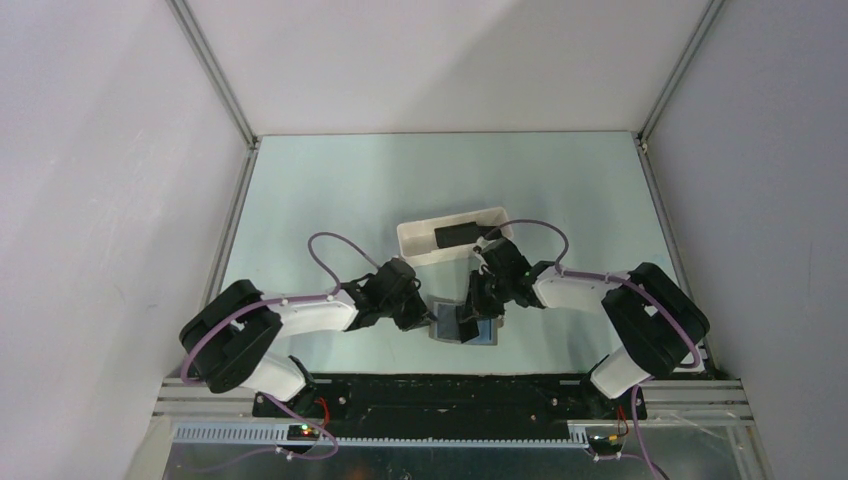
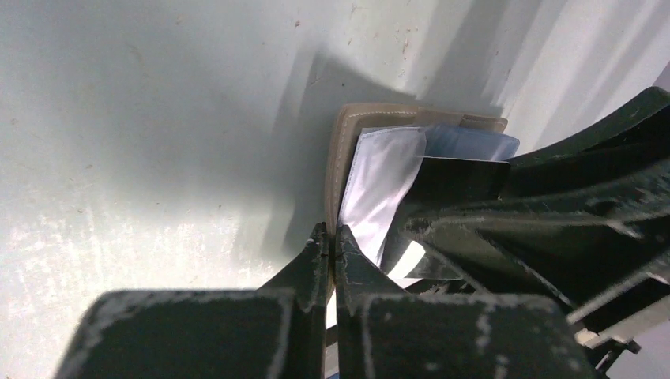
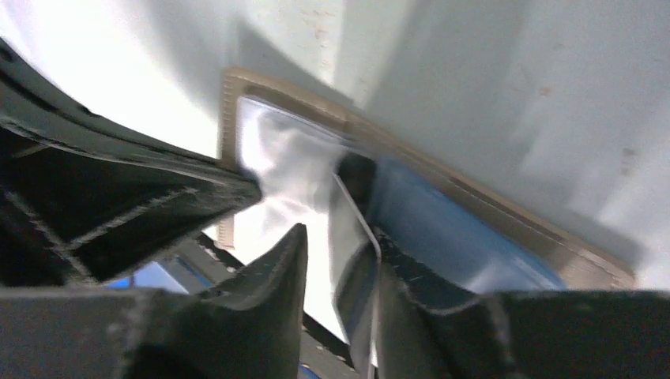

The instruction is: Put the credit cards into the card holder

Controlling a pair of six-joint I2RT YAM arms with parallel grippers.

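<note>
The card holder [image 1: 446, 310], tan-edged with clear and blue pockets, lies near the table's front. Its left border [image 2: 341, 142] is pinched in my shut left gripper. A black card [image 2: 454, 185] overlaps the holder's pocket area, tilted across it; how deep it sits in a pocket cannot be told. Over the holder, my right gripper is part open, with the pale card edge [image 3: 359, 217] between its fingers. That edge is close to the right-hand finger, while a gap shows on the other side.
Behind the grippers stands a white tray [image 1: 405, 241] with black cards [image 1: 458, 235] in it. Both arms crowd the holder from either side. The back of the table [image 1: 330, 175] is clear.
</note>
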